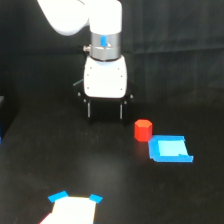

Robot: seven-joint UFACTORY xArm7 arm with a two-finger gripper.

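A small red block [143,130] sits on the dark table, right of the middle. Just to its right and nearer the camera, blue tape [155,155] frames a pale square [172,148]. My gripper [105,108] hangs beneath the white arm, to the left of the red block and a little higher in the picture. Its two thin dark fingers [121,110] stand well apart with empty space between them, so it is open.
At the front left lies a white sheet or panel [73,211] with blue tape at its corners, partly cut off by the frame. A dark curtain hangs behind. Much of the table's middle is bare.
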